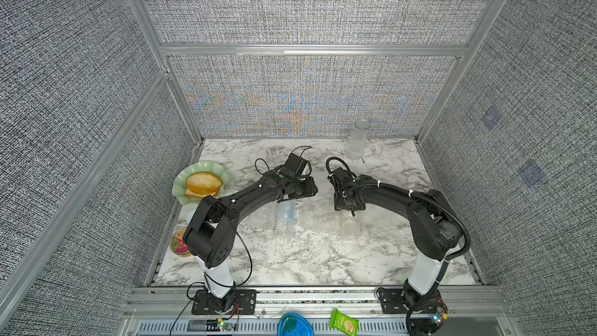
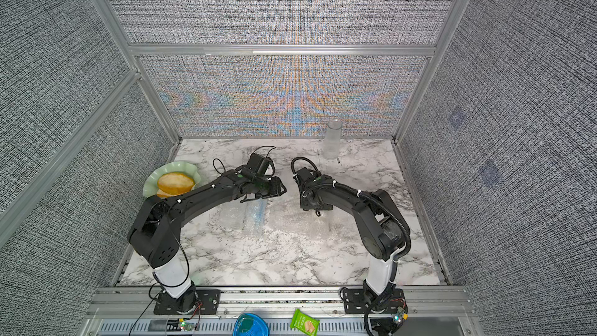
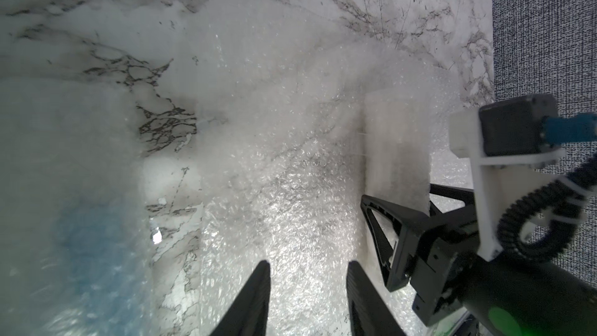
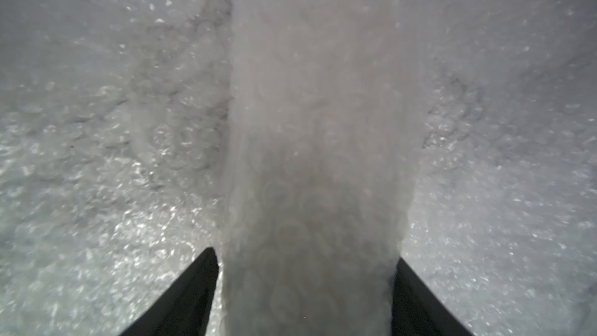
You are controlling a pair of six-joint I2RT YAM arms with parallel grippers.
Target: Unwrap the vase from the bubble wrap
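Clear bubble wrap [image 3: 279,211] lies spread on the marble table. Along its right part runs a long, straight-sided bulge covered by bubble wrap, seen close up as a pale wrapped form [image 4: 317,149] in the right wrist view. What lies inside cannot be made out. My right gripper is open, pointing down, one finger on each side of this form. My left gripper hangs open above the flat wrap to the left of it, nothing between its fingertips. From above, both arms partly cover the wrap.
A clear glass cylinder [image 1: 358,140] stands at the back. Blue-tinted bubble wrap [image 3: 93,255] lies left of the spread sheet. A green scalloped bowl [image 1: 217,188] holding something orange sits at the far left, near a round red-patterned item [image 1: 180,244]. The front of the table is clear.
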